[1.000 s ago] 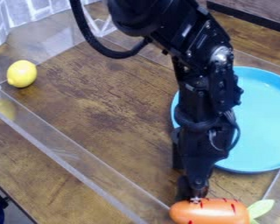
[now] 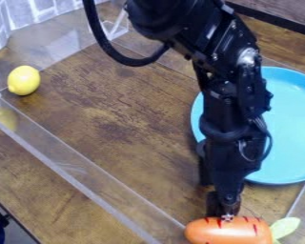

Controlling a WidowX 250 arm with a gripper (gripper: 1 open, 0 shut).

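My black gripper (image 2: 223,206) points down at the front right, its tip just above an orange toy carrot (image 2: 229,232) with dark stripes and pale green leaves. The far finger is largely hidden, so how far the fingers stand apart and any contact with the carrot are hard to make out. Behind the arm lies a light blue plate (image 2: 290,124), partly covered by it.
A yellow lemon (image 2: 24,80) rests at the left near a clear plastic wall. Bare wooden tabletop (image 2: 104,114) fills the middle left. Clear strips or walls run along the left and front edges.
The arm and gripper have shifted slightly to the right over the carrot. The carrot and lemon look unmoved, but the plate has shifted slightly to the back right.
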